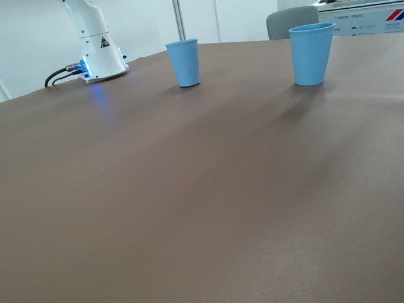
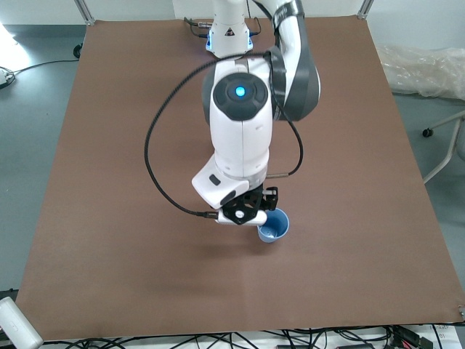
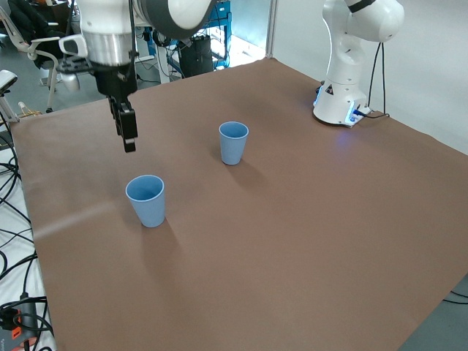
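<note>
In the right view two light blue cups stand upright on the brown table: a nearer cup point(image 3: 145, 208) and a farther cup point(image 3: 232, 146). My gripper point(image 3: 127, 142) hangs above and left of them, pointing down; whether it is open or shut is unclear. In the left view the arm's head point(image 2: 240, 153) covers much of the middle, with a blue cup point(image 2: 273, 231) just below its black gripper mount. The top view shows the nearer-looking cup point(image 1: 310, 57) at right and another cup point(image 1: 183, 63) further left, no gripper.
The brown table point(image 3: 307, 241) is otherwise clear around the cups. The robot base point(image 3: 338, 102) stands at the far side. Cables run along the table's outer edge.
</note>
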